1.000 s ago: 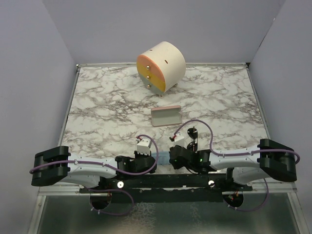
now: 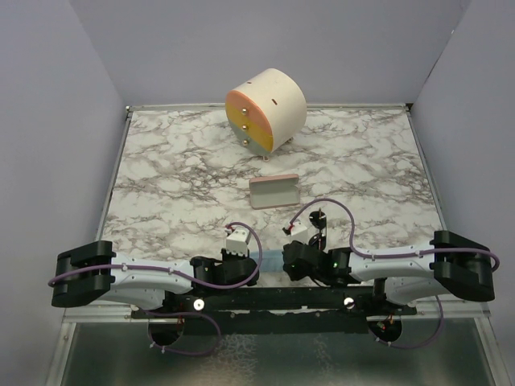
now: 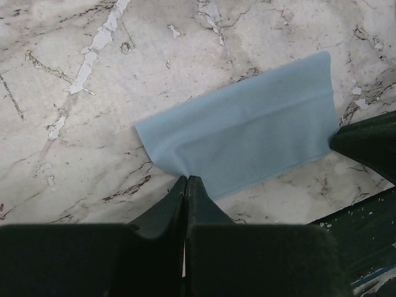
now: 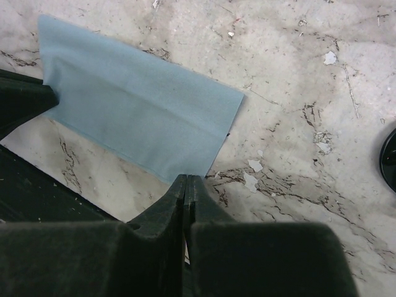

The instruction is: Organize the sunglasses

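Dark sunglasses [image 2: 319, 229] stand close to the right of my right gripper [image 2: 291, 232]; part of one lens [image 4: 390, 159] shows at the right wrist view's edge. A light blue cloth [image 3: 247, 124] lies on the marble table between my two grippers. My left gripper is shut at the cloth's near left corner, where creases run into its fingertips. At the opposite near corner the right gripper is also shut, its tips against the cloth's edge, with nothing seen between them. An open pinkish-grey case [image 2: 273, 195] sits further back, empty.
A cream cylinder with coloured drawers [image 2: 267, 111] and round knobs stands at the back. Grey walls [image 2: 48, 145] rise at both sides and behind. The marble on the left [image 2: 177, 173] and back right is clear.
My right gripper has shifted slightly to the right along the cloth. The left arm, the case and the sunglasses look unmoved.
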